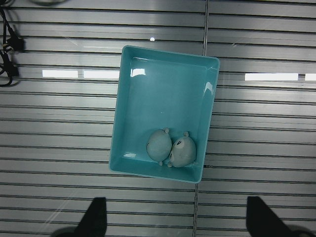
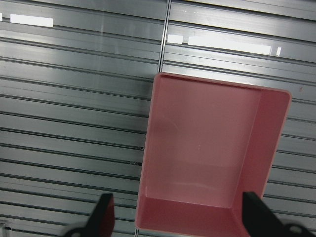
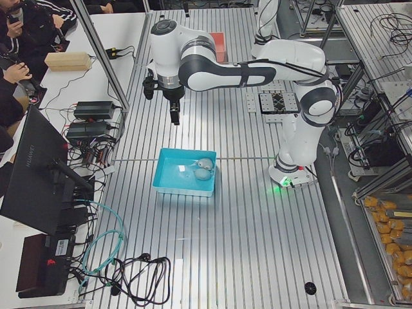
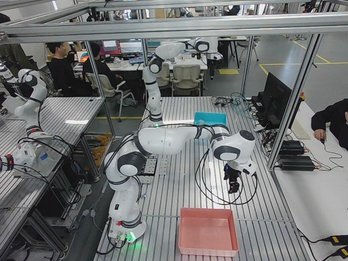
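Note:
In the left wrist view a turquoise tray [image 1: 163, 89] holds two small plush toys, a plain pale one [image 1: 158, 145] and one with dark markings [image 1: 182, 150], side by side toward one end. My left gripper is open above that tray, fingers wide apart with nothing between them. In the right wrist view a pink tray [image 2: 200, 138] lies empty beneath my right gripper, which is also open and empty. The camera left view shows the turquoise tray [image 3: 185, 168] nearer that camera and the pink tray [image 3: 216, 40] farther off, mostly behind an arm.
A perforated plate [image 3: 277, 103] lies beside the right-hand arm base in the camera left view. Black cables [image 3: 138, 290] lie on the slatted table at its near left. A monitor [image 3: 35, 174] stands along the left side. The slatted table around both trays is largely clear.

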